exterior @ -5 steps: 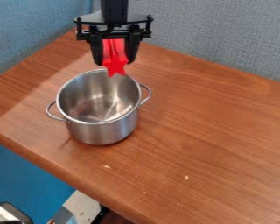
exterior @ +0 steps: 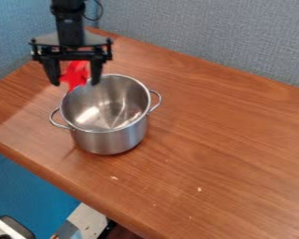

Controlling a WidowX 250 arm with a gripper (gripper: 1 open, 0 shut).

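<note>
A steel pot (exterior: 105, 121) with two loop handles stands on the wooden table (exterior: 220, 159) near its left edge. My gripper (exterior: 72, 75) hangs above and just behind the pot's left rear rim, fingers pointing down. A red object (exterior: 75, 69) shows at the fingers, behind the pot; whether they grip it or it is loose between them I cannot tell.
The table is clear to the right and at the back. Blue-grey padded walls stand behind and to the left, with a blue floor below the left edge. Some white and dark equipment (exterior: 87, 222) is at the bottom left, off the table.
My gripper has moved left and down from above the pot's back to its left rear. The red object has moved left and lower with it, now partly behind the pot.
</note>
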